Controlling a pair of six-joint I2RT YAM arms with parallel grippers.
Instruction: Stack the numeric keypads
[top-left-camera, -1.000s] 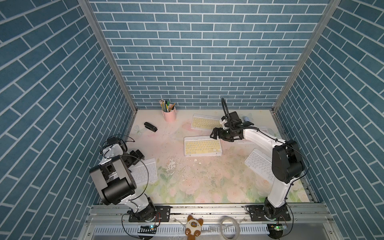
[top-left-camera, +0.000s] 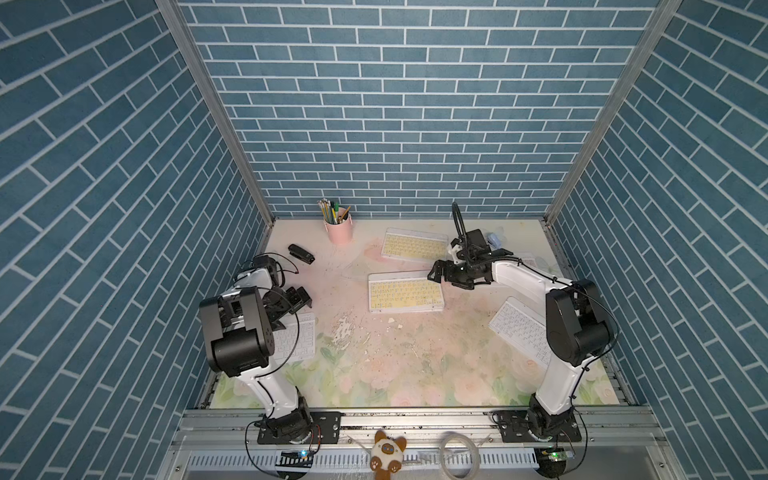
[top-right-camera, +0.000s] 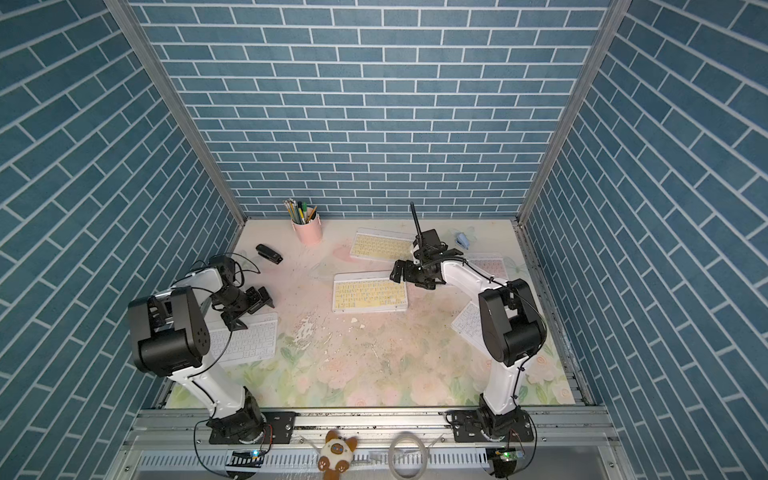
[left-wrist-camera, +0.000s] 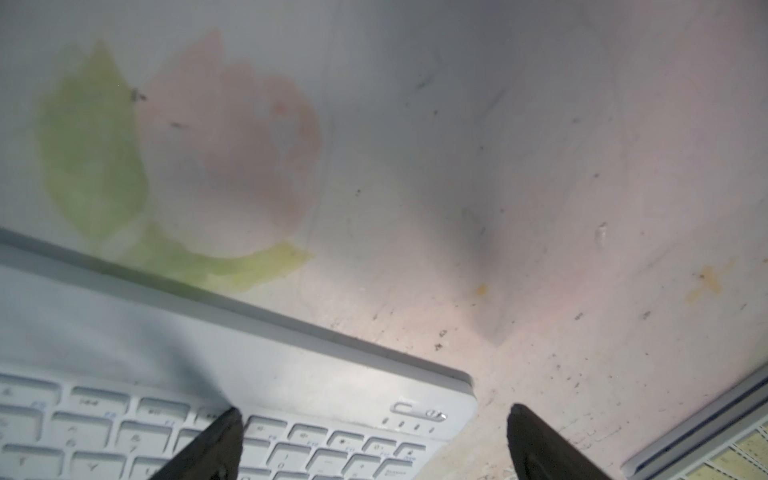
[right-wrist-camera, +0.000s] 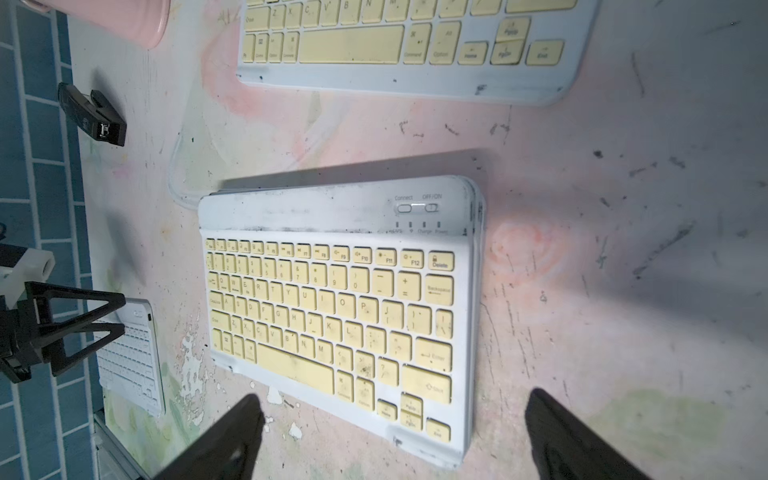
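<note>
Two stacked keyboards with yellow keys (top-left-camera: 405, 294) (right-wrist-camera: 336, 304) lie in the middle; another yellow-keyed one (top-left-camera: 412, 244) lies behind. A white-keyed keyboard (top-right-camera: 248, 342) lies at front left, my left gripper (top-right-camera: 247, 312) over its back edge; in the left wrist view its fingers stand apart with nothing seen held. My right gripper (top-right-camera: 408, 273) hovers open just above and beside the central stack's back right corner, empty. Another white keyboard (top-left-camera: 518, 328) lies at front right; a pink-keyed one (top-right-camera: 488, 264) is partly hidden by the right arm.
A pink pen cup (top-left-camera: 339, 230) stands at back left, with a black stapler (top-left-camera: 301, 254) before it. A small blue object (top-right-camera: 461, 240) lies at back right. The table between the left keyboard and central stack is mostly clear.
My left arm has moved rightward and toward the back over the left keyboard, which sits slightly differently. My right gripper has shifted slightly right and down.
</note>
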